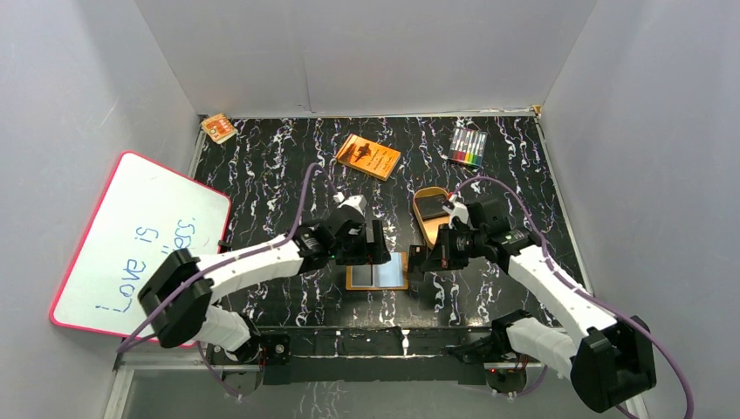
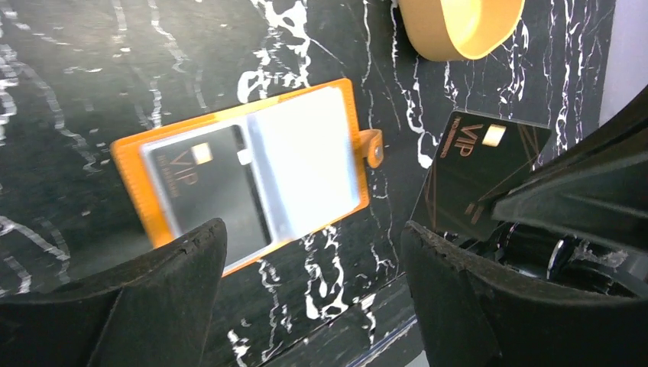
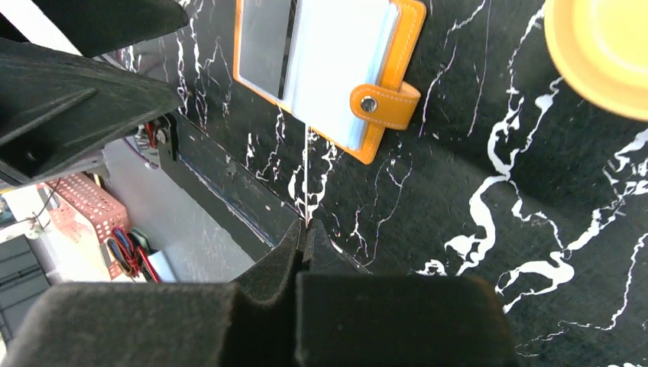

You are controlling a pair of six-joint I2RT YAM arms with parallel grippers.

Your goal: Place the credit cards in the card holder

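Observation:
An orange card holder point(image 2: 351, 115) lies open on the table, a dark card point(image 2: 200, 183) in its left pocket, clear sleeve on the right. My right gripper point(image 1: 429, 255) is shut on a black VIP card, held upright at the holder's right side and seen edge-on in the right wrist view. My left gripper point(image 1: 375, 240) stands open above the holder, nothing between its fingers, facing that card. The tan tray point(image 1: 445, 234) behind my right gripper holds more dark cards.
An orange book point(image 1: 367, 157) and a pen set point(image 1: 468, 146) lie at the back. A whiteboard point(image 1: 140, 262) stands at the left. Bare marble table surrounds the holder.

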